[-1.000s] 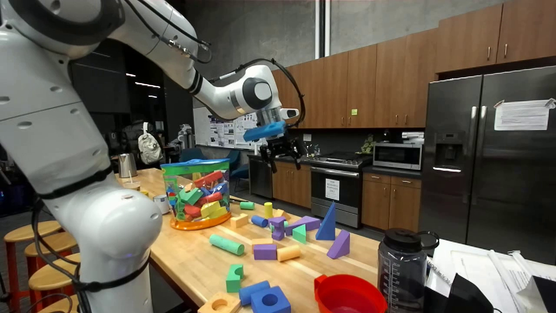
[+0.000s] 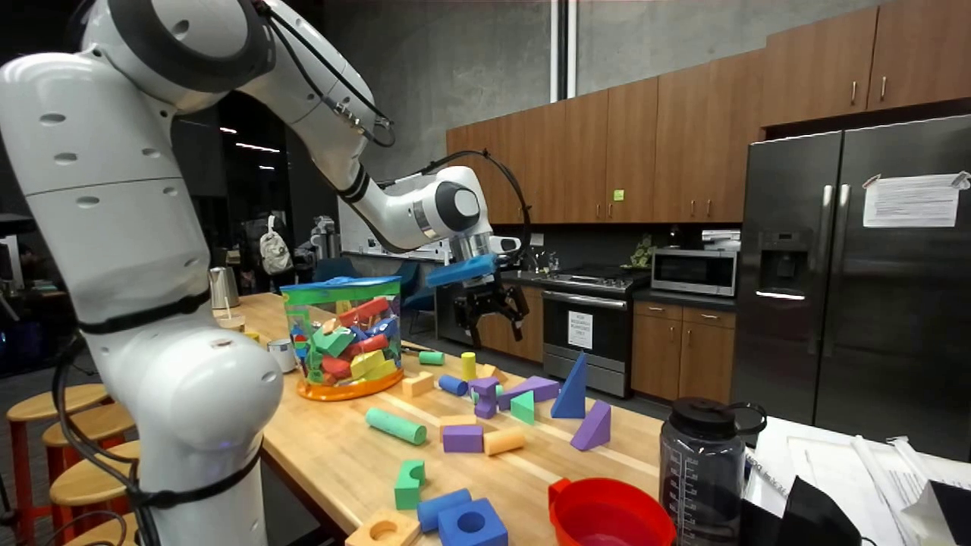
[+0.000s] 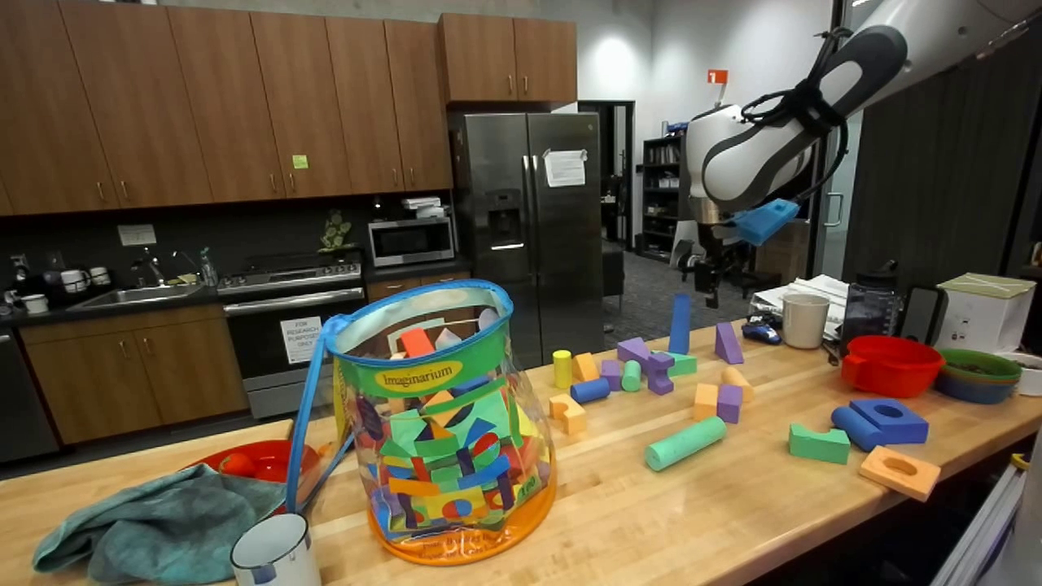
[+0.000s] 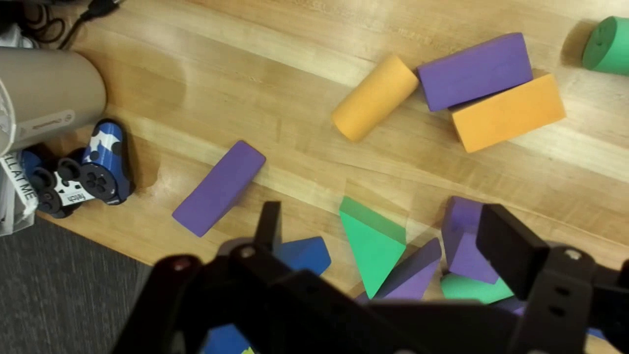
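My gripper [image 2: 496,327] hangs in the air above the far part of the table, its fingers wide apart and nothing between them. In the wrist view, a green triangle [image 4: 371,245], a purple wedge [image 4: 418,268] and a purple notched block [image 4: 466,242] lie below the gap between my fingers. A blue wedge [image 4: 306,253] is partly covered by the left finger. Apart from these sits a purple wedge [image 4: 219,189]. An orange cylinder [image 4: 375,97], a purple block [image 4: 477,71] and an orange block [image 4: 510,112] touch or nearly touch each other.
A clear bag of blocks [image 3: 449,459] stands on the table [image 3: 625,527]. Near one end are a red bowl [image 3: 890,366], a dark bottle [image 2: 701,473] and a beige cup [image 3: 804,321]. A game controller [image 4: 106,165] lies near the table edge. Bare wood surrounds the green cylinder [image 3: 685,443].
The arm has swung and lowered, bringing my gripper almost straight down in exterior view 1. The blocks on the table have not moved.
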